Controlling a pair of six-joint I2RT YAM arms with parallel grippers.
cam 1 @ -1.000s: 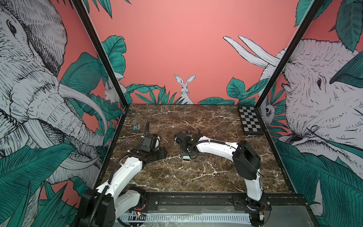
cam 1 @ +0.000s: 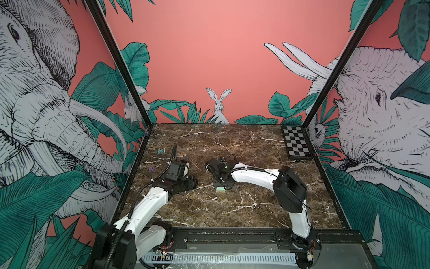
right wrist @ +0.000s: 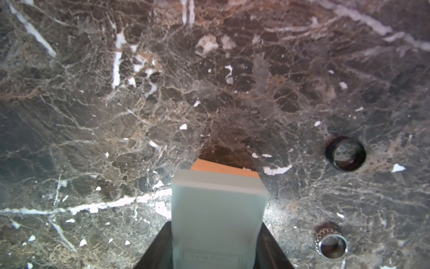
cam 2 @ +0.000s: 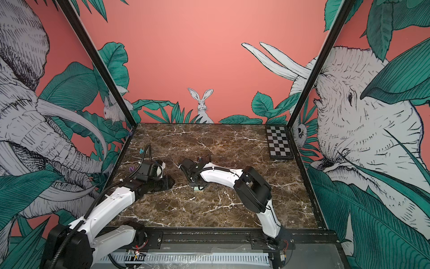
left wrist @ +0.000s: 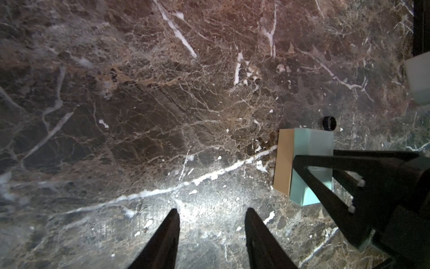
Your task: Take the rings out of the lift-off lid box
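Note:
The small box's pale teal lid (right wrist: pixel 219 208) fills the lower middle of the right wrist view, and my right gripper is shut on it. An orange-brown base (right wrist: pixel 226 168) peeks out behind the lid's far edge. In the left wrist view the base (left wrist: pixel 284 161) shows along one side of the teal part (left wrist: pixel 313 139), touching it. A black ring (right wrist: pixel 350 154) and a silver textured ring (right wrist: pixel 332 244) lie on the table right of the box. My left gripper stands open left of the box, with bare marble between its fingers. The box's inside is hidden.
A chequered board (cam 1: pixel 296 142) lies at the back right. Small teal (cam 1: pixel 160 151) and purple (cam 1: pixel 151 169) items are on the table's left side. The marble (cam 1: pixel 259 215) in front of the right arm is clear.
The right arm has shifted slightly left and forward. The teal part now covers the orange edge that showed below it in the top left view. The left arm looks nearly unchanged.

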